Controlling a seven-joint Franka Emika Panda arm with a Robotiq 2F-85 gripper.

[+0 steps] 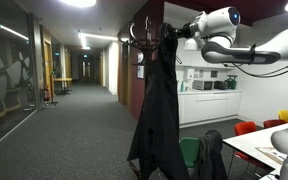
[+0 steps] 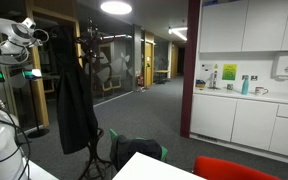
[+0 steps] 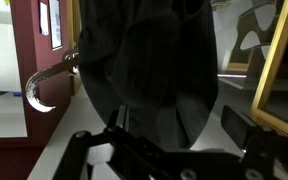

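Observation:
A long black coat hangs from the coat stand, its hem low near the floor. In exterior view 2 the same coat hangs at the left, close beside the arm. My gripper is up by the coat's top, on its right side. From the wrist view, the dark cloth fills the middle ahead of the open gripper, whose fingers stand wide apart. I cannot tell whether they touch the cloth. A curved hook of the stand shows to the left.
A black garment lies over a green chair at the lower right. Beside it stand a white table and red chairs. White kitchen cabinets line the back wall. The corridor floor is clear.

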